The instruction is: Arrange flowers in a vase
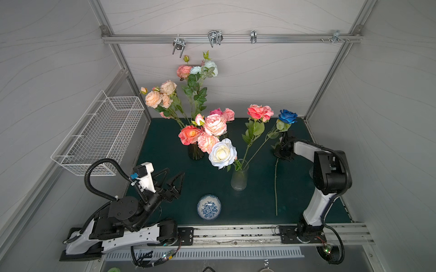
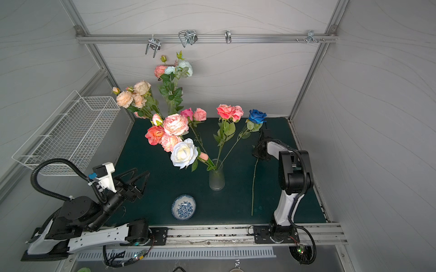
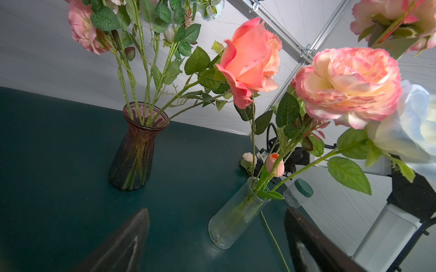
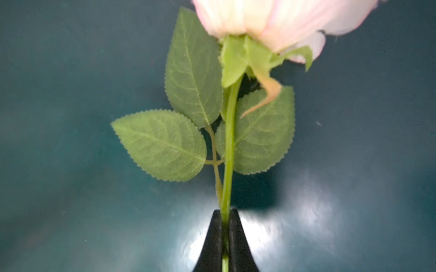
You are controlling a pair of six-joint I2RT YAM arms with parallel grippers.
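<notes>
In the right wrist view a pale pink rose (image 4: 272, 22) with green leaves has its stem pinched between the two fingertips of my right gripper. From above, that gripper hides the bloom, while the thin stem (image 1: 275, 190) runs down towards the table's front edge. A clear glass vase (image 1: 239, 180) in the middle holds a white rose (image 1: 222, 153), a coral pink rose (image 1: 260, 112), a blue rose (image 1: 287, 116) and others. At the left, my left gripper (image 1: 174, 183) stands open and empty, its fingers (image 3: 129, 242) apart.
A dark ribbed vase (image 3: 134, 156) full of flowers stands behind at the left. Near the front lies a blue-and-white bowl (image 1: 209, 207). A jar with a green lid (image 3: 303, 187) is at the right. The wire basket (image 1: 102, 136) hangs on the left wall.
</notes>
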